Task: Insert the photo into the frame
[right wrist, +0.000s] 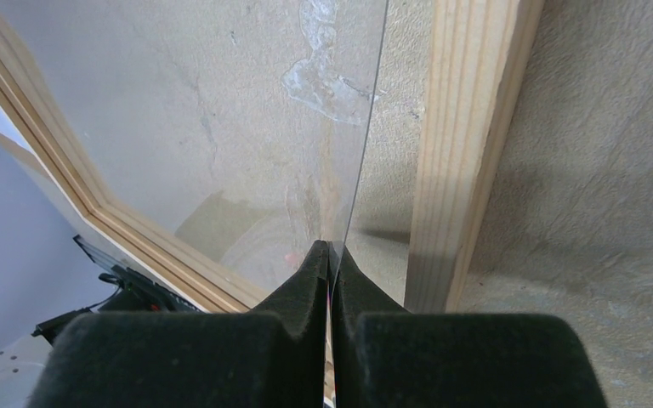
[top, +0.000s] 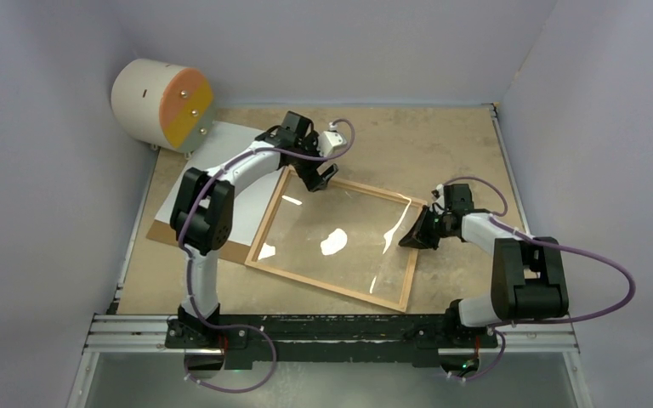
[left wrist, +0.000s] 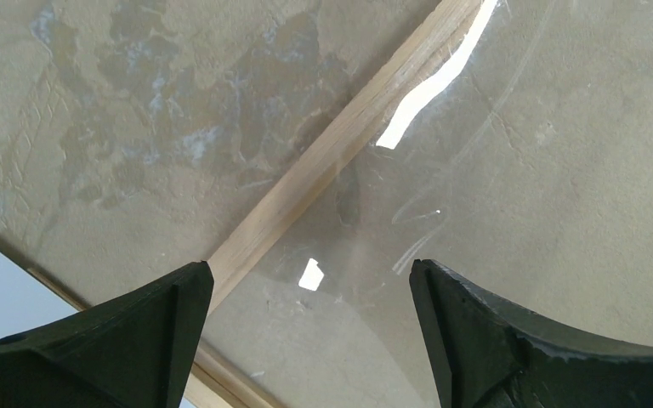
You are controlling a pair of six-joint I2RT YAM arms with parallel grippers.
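The light wooden frame [top: 332,287] lies tilted in the middle of the table, with a clear glossy sheet [top: 306,242] across its opening. At its right side, my right gripper is shut on the sheet's edge, holding the sheet [right wrist: 264,153] up off the table beside the right bar. Above the frame's top bar, near the upper left corner, hovers my left gripper. It is open, its fingers wide apart and nothing between them. A white sheet [top: 251,200], perhaps the photo, lies left of the frame, partly hidden by the left arm.
Under the white sheet a brown board [top: 163,235] shows along its lower edge. A cylinder [top: 144,102] with coloured stripes stands at the back left. Bare table [top: 391,144] lies behind the frame.
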